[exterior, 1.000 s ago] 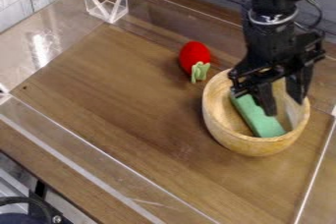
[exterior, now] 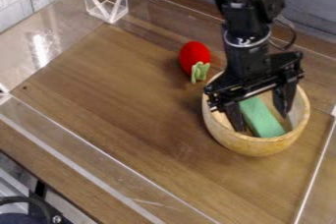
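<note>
My black gripper (exterior: 247, 92) hangs over a round wooden bowl (exterior: 254, 141), its fingers spread open and reaching down into the bowl's left and back part. A green oblong block (exterior: 262, 120) lies inside the bowl, partly hidden behind the gripper. A red object (exterior: 195, 55) with a green leafy end, like a toy radish or strawberry, lies just behind and left of the bowl.
The wooden table (exterior: 105, 90) is clear to the left and front. A clear plastic bracket (exterior: 108, 4) stands at the back left corner. Clear strips run along the table's edges.
My gripper has moved left and toward the front of the bowl, now covering more of its left side, with the green block showing between its fingers. The bowl and red object look unmoved.
</note>
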